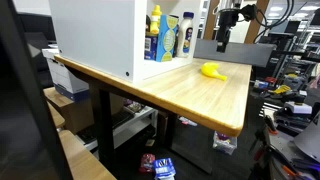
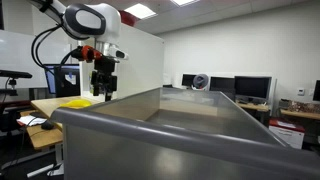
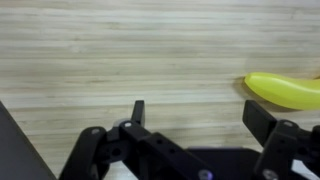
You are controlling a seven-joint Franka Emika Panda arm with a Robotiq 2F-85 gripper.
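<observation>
A yellow, banana-like object (image 3: pixel 285 90) lies on the pale wooden table, cut off by the right edge of the wrist view. Exterior view 1 has the same yellow object (image 1: pixel 212 70) near the far end of the tabletop, and in exterior view 2 it is a yellow patch (image 2: pixel 76 104) beyond the grey panel. My gripper is open over bare wood, its fingers wide apart with nothing between them. The yellow object is off to the right, partly beyond the right finger. From the side, the gripper (image 1: pixel 221 47) hangs above the table, clear of the object.
A white cabinet (image 1: pixel 103 35) stands on the table, with bottles (image 1: pixel 165 40) in its open side. A dark edge (image 3: pixel 18 145) shows at lower left in the wrist view. The grey panel (image 2: pixel 190 115) crosses exterior view 2. Bare tabletop (image 1: pixel 180 92) stretches toward the near end.
</observation>
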